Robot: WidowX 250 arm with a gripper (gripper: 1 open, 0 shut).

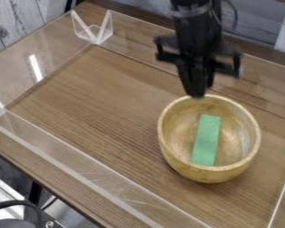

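Note:
A cream round bowl (176, 142) sits on the wooden table at the right, with a green rectangular object (207, 140) lying inside it. Above and behind the bowl is my black gripper (202, 85), its lower part blurred, so whether it is open or shut cannot be told.
A clear plastic piece (93, 27) stands at the back left. The wooden table (79, 107) is clear left of the bowl. Transparent edging runs along the table's left side, and a dark cable lies at the bottom left.

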